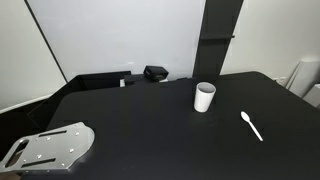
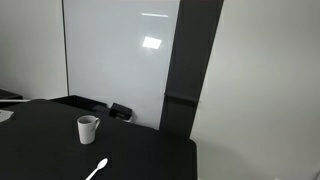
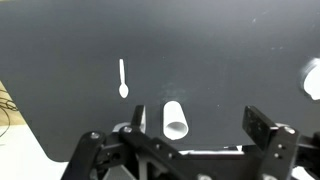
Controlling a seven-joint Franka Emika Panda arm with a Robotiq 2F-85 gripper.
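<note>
A white mug [image 1: 204,97] stands upright on the black table; exterior view 2 shows the handle of the mug [image 2: 88,129] on its right side. Beside it lies a white spoon [image 1: 251,125], flat on the tabletop. From above, the wrist view has the mug [image 3: 175,120] near the lower middle and the spoon [image 3: 123,78] up and to its left. My gripper is open, its two black fingers spread wide at the bottom of the wrist view, high over the table. Nothing is between them. Neither exterior view shows the gripper.
A grey metal plate with slots [image 1: 52,147] sits at the left table edge in exterior view 1. A small black object [image 1: 155,73] is at the back edge. White items at the wrist view's right edge are cut off. Most of the black table [image 1: 140,130] is bare.
</note>
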